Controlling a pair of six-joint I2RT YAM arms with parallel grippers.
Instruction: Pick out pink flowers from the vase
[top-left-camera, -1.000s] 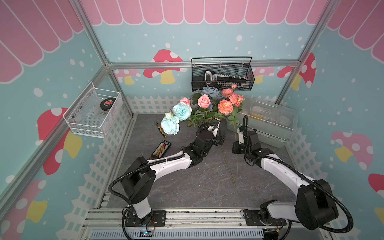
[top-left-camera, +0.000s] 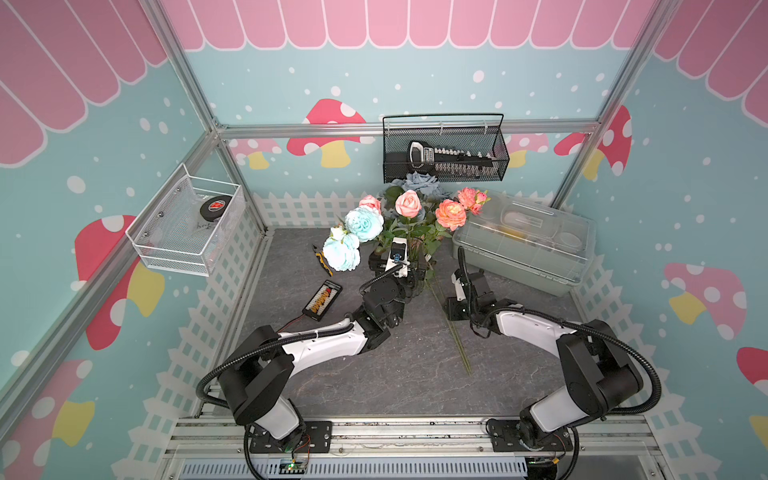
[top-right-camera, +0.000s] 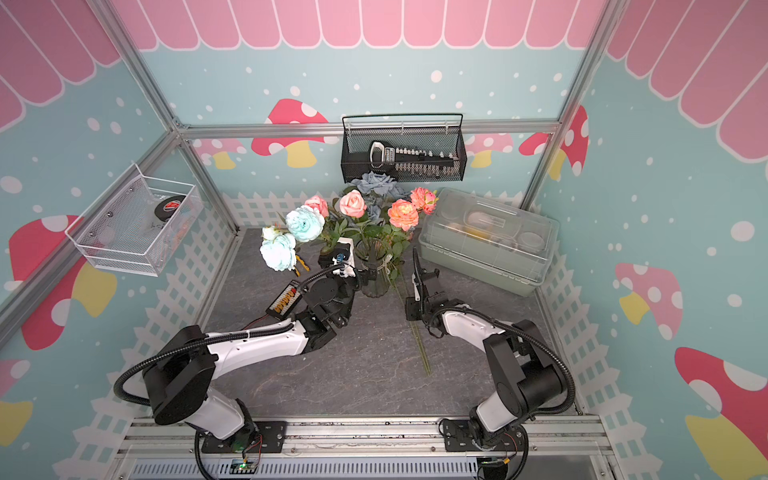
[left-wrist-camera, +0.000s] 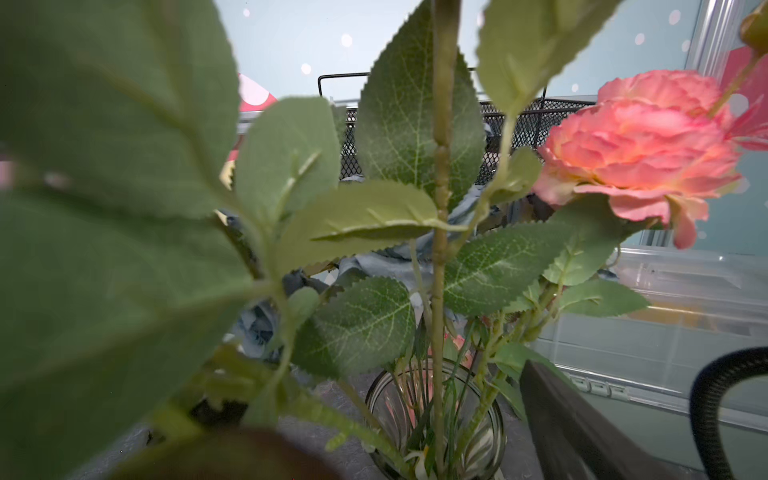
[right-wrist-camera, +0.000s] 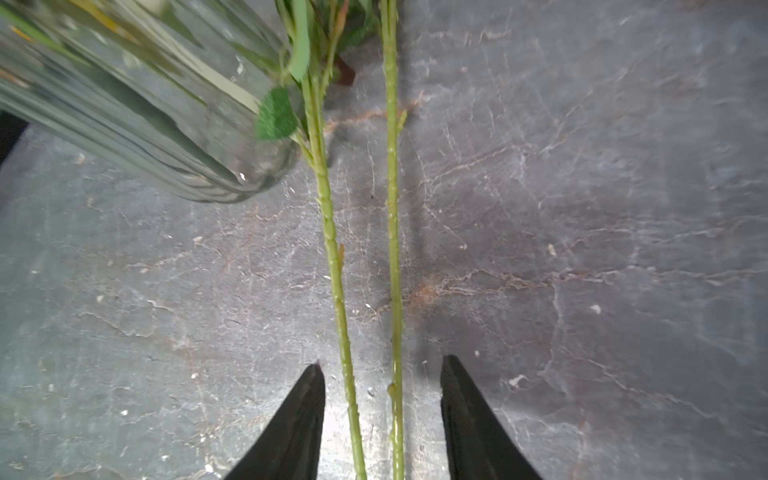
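A glass vase (top-right-camera: 373, 284) holds pink and coral roses (top-left-camera: 407, 202), pale blue flowers (top-left-camera: 364, 223) and grey-blue ones. My left gripper (top-right-camera: 352, 268) is among the foliage at the vase, where leaves and a stem fill its wrist view beside a coral bloom (left-wrist-camera: 644, 152); its fingers are mostly hidden there. My right gripper is low over the table, fingers parted around two green stems (right-wrist-camera: 393, 240) lying beside the vase, apart from them.
A lidded clear box (top-left-camera: 520, 256) sits at the back right. A black tool case (top-left-camera: 321, 301) lies at the left. Wire baskets hang on the back and left walls. The front middle is mostly clear.
My left gripper has moved left to the vase. My right gripper has moved left and down, and the upper coral blooms at the right of the bouquet sit lower.
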